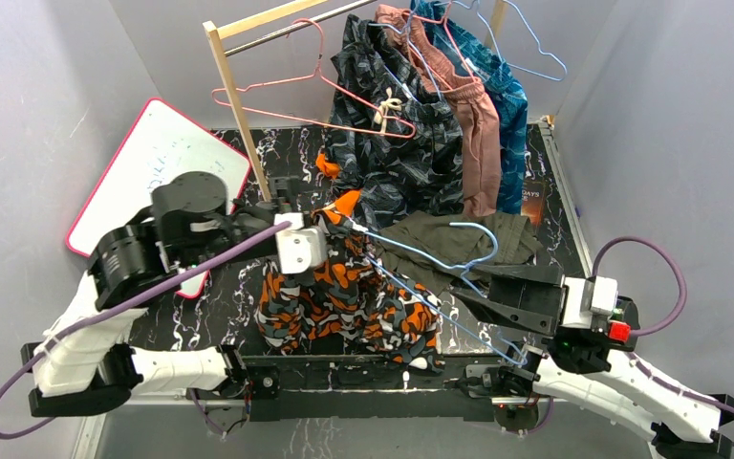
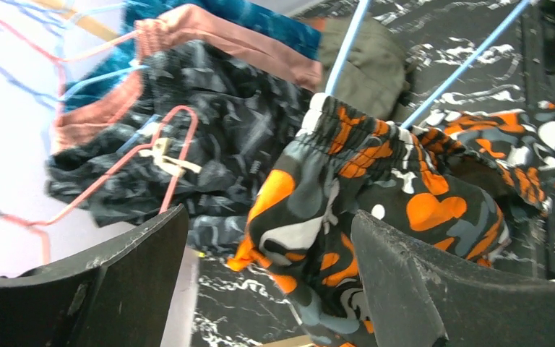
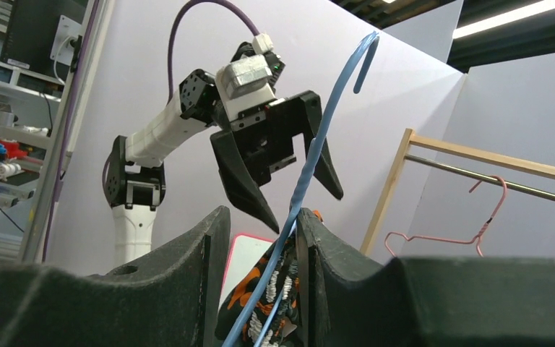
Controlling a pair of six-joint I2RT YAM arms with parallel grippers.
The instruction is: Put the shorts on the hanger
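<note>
The camouflage shorts (image 1: 320, 306), orange, black and grey, lie bunched at the table's front. Two wires of the blue hanger (image 1: 411, 244) run into their waistband (image 2: 361, 137) in the left wrist view; the hanger's right end is outside it. My right gripper stands with its fingers apart, the hanger's wire rising between them close to the right fingertip. Above the shorts, my left gripper is open. Its fingers (image 2: 405, 282) are apart, with one overlapping the shorts in view and no cloth visibly pinched.
A wooden rack (image 1: 234, 105) at the back carries a black garment (image 1: 392, 124), pink shorts (image 1: 478, 134), a blue garment (image 1: 508, 124) and an empty pink hanger (image 1: 320, 72). Olive cloth (image 1: 440, 239) lies behind the hanger. A whiteboard (image 1: 153, 163) leans at left.
</note>
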